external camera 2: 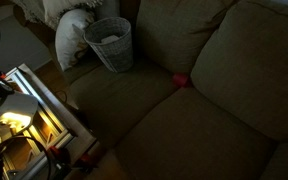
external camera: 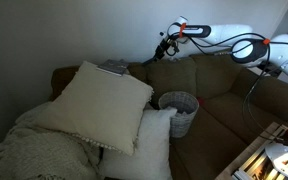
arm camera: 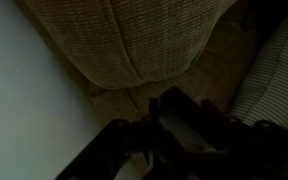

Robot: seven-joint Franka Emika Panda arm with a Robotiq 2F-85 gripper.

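Observation:
In exterior view 1, my gripper (external camera: 164, 46) reaches over the top of the sofa's back (external camera: 172, 74), close to the wall. A slim dark object (external camera: 148, 61) seems to extend from it, down toward the left. The wrist view is very dark; there my gripper appears shut on a dark object (arm camera: 174, 98), whose shape and kind I cannot make out. Below it lie the brown sofa cushion (arm camera: 134, 40) and a grey striped fabric (arm camera: 274, 75).
A grey wicker basket (external camera: 180, 111) with something pale inside stands on the sofa seat. Large cream pillows (external camera: 102, 105) and a knitted throw (external camera: 39, 152) cover the left. A red item (external camera 2: 181, 80) lies at the cushion seam. Most of the seat is clear.

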